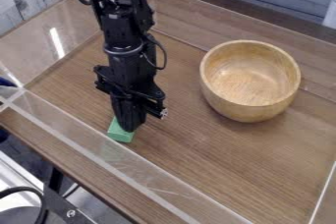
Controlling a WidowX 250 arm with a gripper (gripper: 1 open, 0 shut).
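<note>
My black gripper [132, 110] hangs from the top left over the wooden table, just above a small green block [124, 133]. Its fingertips are dark and partly overlap the upper part of the block. I cannot see anything held between them, and the gripper looks shut, though its tips are hard to make out.
A round, light wooden bowl [250, 79] stands to the right. The table [237, 169] is bare around the block and toward the front right. The table's edge and some cables are at the lower left, with a pale surface at the top right.
</note>
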